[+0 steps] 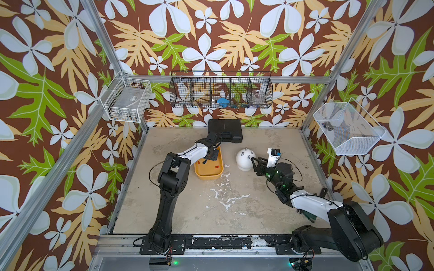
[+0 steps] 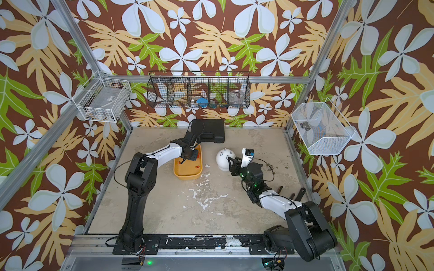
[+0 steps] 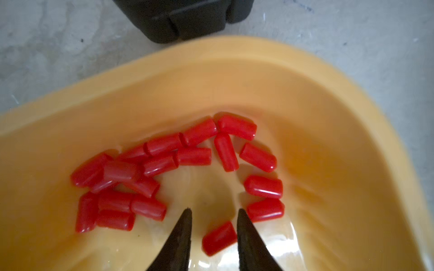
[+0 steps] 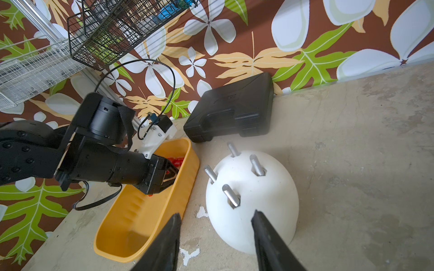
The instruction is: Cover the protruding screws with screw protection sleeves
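Many red sleeves point(image 3: 194, 155) lie in the orange tray point(image 3: 343, 90). My left gripper is open, reaching down into the tray, its fingertips either side of a single sleeve point(image 3: 219, 239) near the bottom of the wrist view. In the right wrist view a white dome point(image 4: 251, 207) carries metal screws point(image 4: 230, 194) pointing up, all uncovered. My right gripper stands open in front of the dome, nothing visible between its fingers.
A black case point(image 4: 228, 108) lies behind the tray and dome. Wire baskets point(image 1: 220, 92) hang on the back and side rails. Dark tools point(image 2: 299, 195) lie at the right edge. The front middle of the table is free.
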